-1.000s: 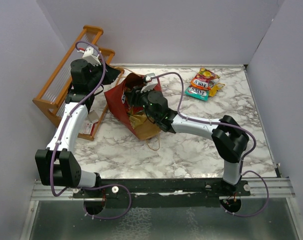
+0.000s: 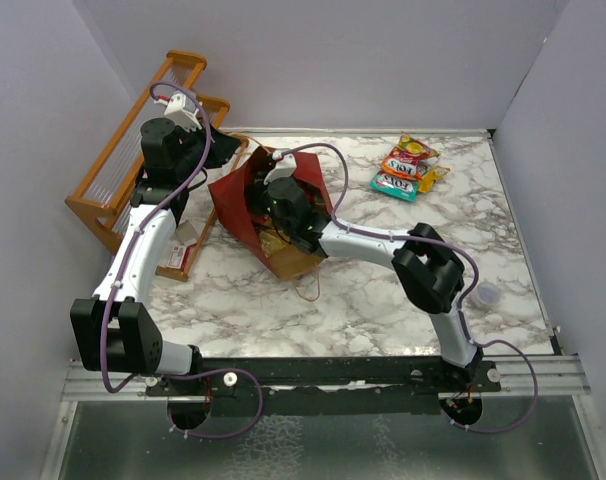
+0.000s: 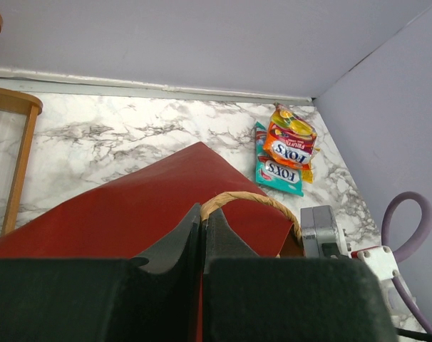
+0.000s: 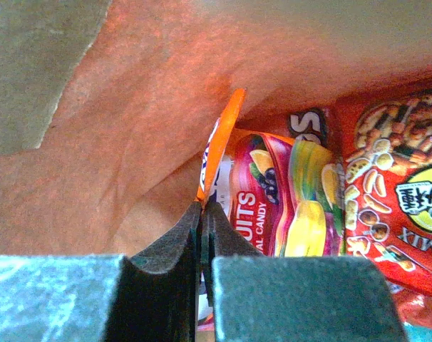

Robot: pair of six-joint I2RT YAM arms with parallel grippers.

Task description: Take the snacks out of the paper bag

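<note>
The red paper bag [image 2: 233,212] lies tilted with its mouth toward the right arm. My left gripper is shut on the bag's twisted handle [image 3: 248,195]. Inside the bag, my right gripper is shut on the orange edge of a Fox's fruits candy bag [image 4: 253,206], its pack creased between the fingertips. Beside that pack in the right wrist view is a red nut mix pack [image 4: 405,192]. From above, the right gripper's tips are hidden by the bag and the arm.
Several snack packs [image 2: 407,168] lie on the marble table at the back right. A wooden rack [image 2: 113,185] stands left, close to the left arm. A clear round lid [image 2: 486,294] sits at the right. Table room right of the bag is free.
My right gripper has moved left and deeper into the bag. The left arm has stayed in place.
</note>
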